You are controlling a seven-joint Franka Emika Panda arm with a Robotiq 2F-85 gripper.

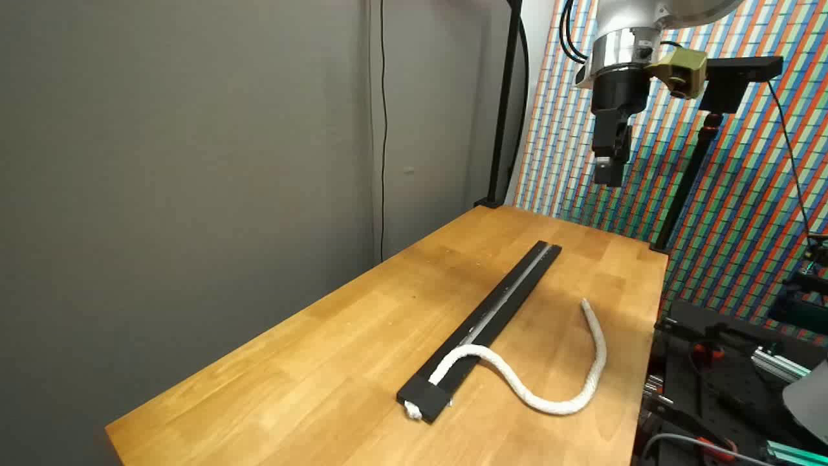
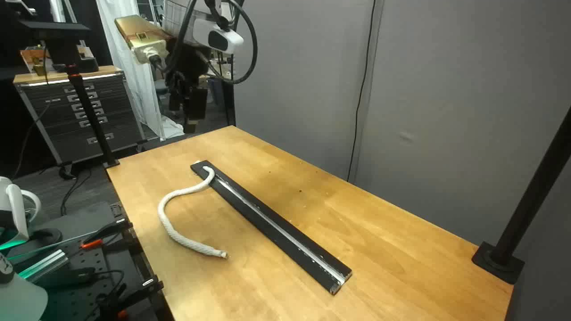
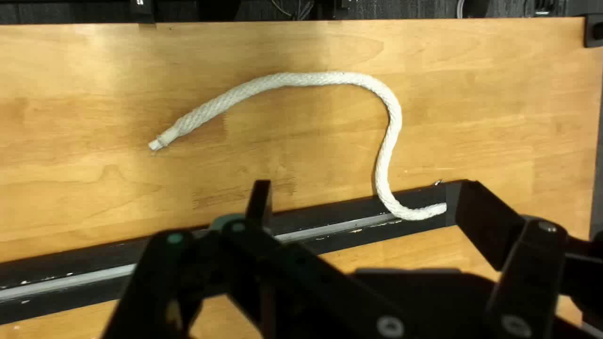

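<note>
A thick white rope lies in a curve on the table, one end fixed at the near end of a long black channel strip. From there it crosses the strip's edge and bends round, its free end resting on bare wood. In the wrist view the rope shows whole apart from its fixed end, while the strip is partly covered by my fingers. My gripper is open with nothing between its fingers. High above the middle of the table, the gripper hangs clear of both rope and strip.
The wooden table is otherwise bare. A black post stands at one corner, and another post carries a camera. Grey wall panels border one long side; a dark cart with tools adjoins the other.
</note>
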